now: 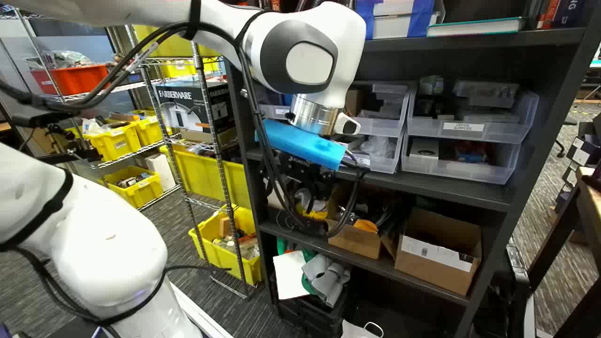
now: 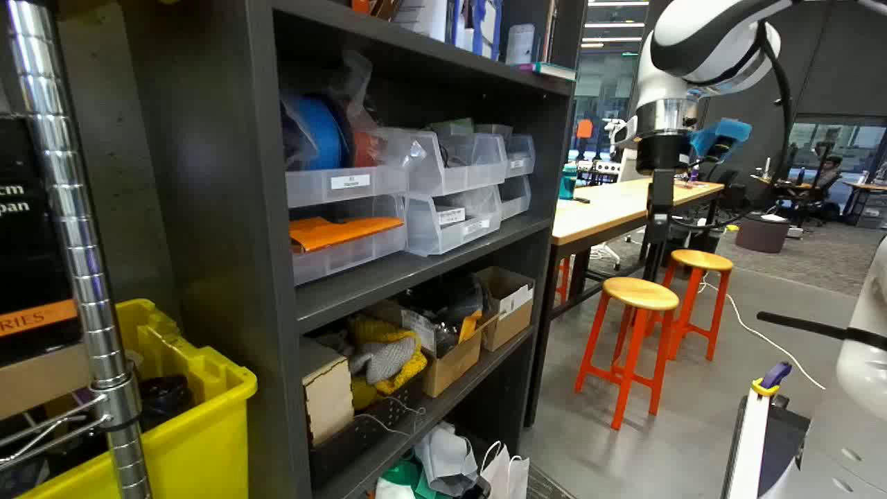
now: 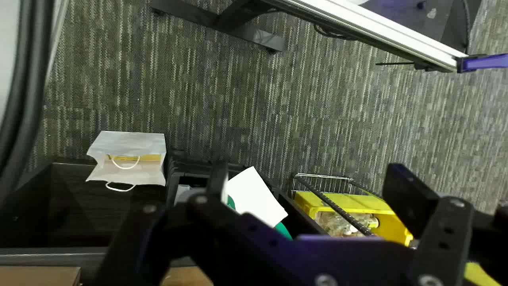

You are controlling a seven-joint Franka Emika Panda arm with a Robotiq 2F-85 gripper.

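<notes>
In the wrist view my gripper points down with its two dark fingers wide apart. Nothing is held between them; floor, a white sheet (image 3: pixel 254 198) and a yellow bin (image 3: pixel 352 202) show far below. Exterior view 1 has the gripper in front of the dark shelf unit (image 1: pixel 383 270), where its black parts blend into the background. A blue wrapped piece (image 1: pixel 301 143) is fixed at the wrist. From exterior view 2, the black gripper (image 2: pixel 659 220) hangs in the air to the right of the shelves, seen edge-on.
Clear plastic bins (image 1: pixel 462 160) stand on the middle shelf, with a cardboard box (image 1: pixel 436 270) on the one below. A white paper bag (image 3: pixel 128 167) sits low by the shelf. Wire racks with yellow bins (image 1: pixel 135 188) stand left. Stools (image 2: pixel 636 292) and a table (image 2: pixel 603 220) are in exterior view 2.
</notes>
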